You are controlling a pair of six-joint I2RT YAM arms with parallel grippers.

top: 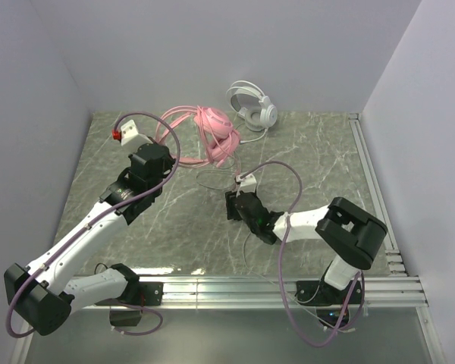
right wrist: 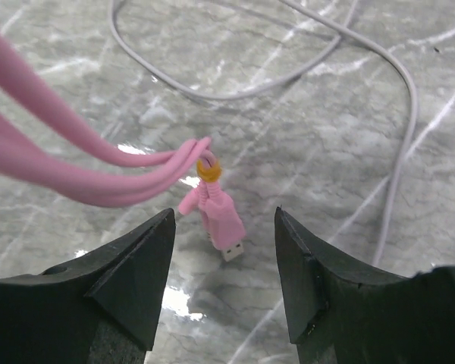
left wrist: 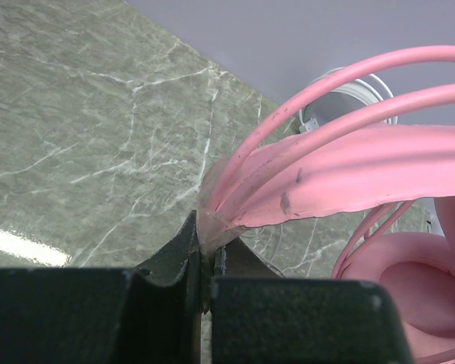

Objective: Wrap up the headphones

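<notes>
The pink headphones (top: pixel 214 124) hang at the back centre, their pink cable looped around them. My left gripper is shut on the pink headband and cable strands, holding them up on the left. In the right wrist view, the pink cable's plug (right wrist: pixel 221 219), with a yellow band and USB tip, hangs over the floor between the fingers of my right gripper, which is open.
White headphones (top: pixel 259 110) stand against the back wall on the right. A thin grey cable (right wrist: pixel 396 152) lies looped on the marble surface. The front and right of the surface are mostly clear.
</notes>
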